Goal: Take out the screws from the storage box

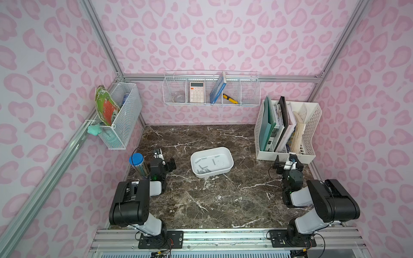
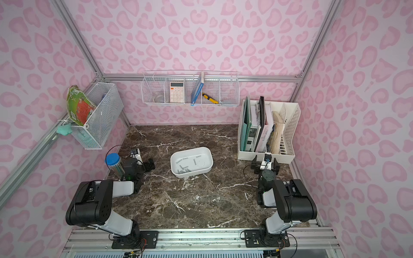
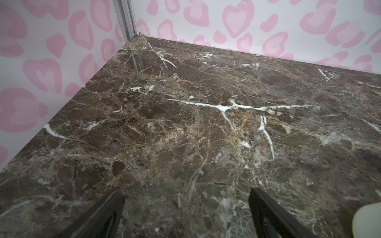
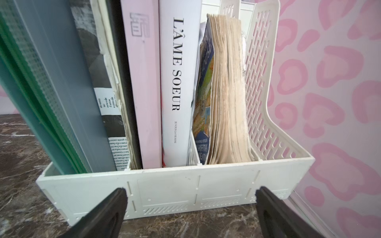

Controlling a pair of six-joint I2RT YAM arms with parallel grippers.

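A white open box point(image 1: 211, 171) rests near the middle of the dark marble table. Several small grey screws point(image 1: 204, 166) lie on its floor, mostly toward the left side. Left of the box, my left gripper point(image 1: 165, 160) is low over the table, its fingers point(image 3: 104, 214) spread with only bare tabletop between them. A pale corner of the box point(image 3: 368, 222) shows at the right edge of the left wrist view. Over on the right, my right gripper stands open in front of the book rack, touching nothing that I can see.
A white rack point(image 1: 287, 155) of books and folders fills the back right. A blue-lidded jar point(image 2: 113, 160) stands beside the left arm. Wire baskets hang on the back point(image 1: 172, 103) and left point(image 1: 136, 107) walls. Around the white box the table is clear.
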